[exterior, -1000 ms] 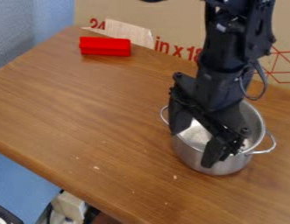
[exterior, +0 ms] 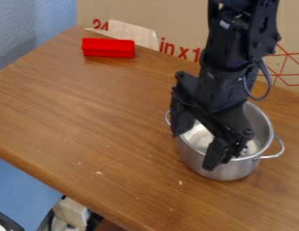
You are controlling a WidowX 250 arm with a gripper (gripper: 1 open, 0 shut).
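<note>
My black gripper point(exterior: 202, 133) reaches down from the top right over a silver metal pot point(exterior: 246, 171) with wire side handles, on the right of the wooden table. The fingers stand apart, open, above and in front of the pot's near rim. Something white shows inside the pot behind them, too hidden to make out.
A red block point(exterior: 108, 47) lies at the table's back left. A cardboard panel point(exterior: 163, 18) stands along the back. The left and middle of the table point(exterior: 79, 117) are bare. The table's edge drops off at the lower left.
My gripper has shifted very slightly over the pot; otherwise the scene looks the same.
</note>
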